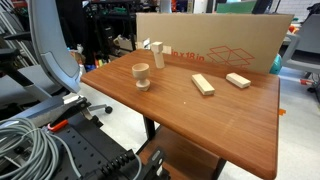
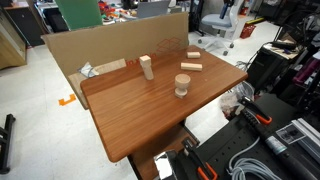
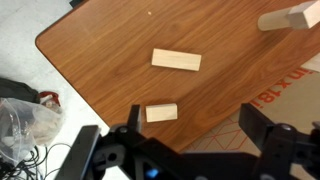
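Note:
My gripper is open over the table, its dark fingers wide apart at the bottom of the wrist view, nothing between them. A pale flat block [image 3: 176,59] lies on the wood ahead of it. Nearer the gripper is a second pale block [image 3: 161,112], close to the table's edge. At the upper right of that view stands a taller pale block [image 3: 290,17], also seen upright as the tall block [image 2: 146,67] in exterior view 2. A wooden cup [image 1: 142,76] stands upright on the table in exterior view 1; the wrist view does not show it.
The brown table [image 1: 225,125] has wide bare areas. A cardboard panel [image 2: 115,52] stands along one side of it. The back of a grey office chair fills the upper left of exterior view 1. Cables [image 1: 28,150] lie coiled by the base.

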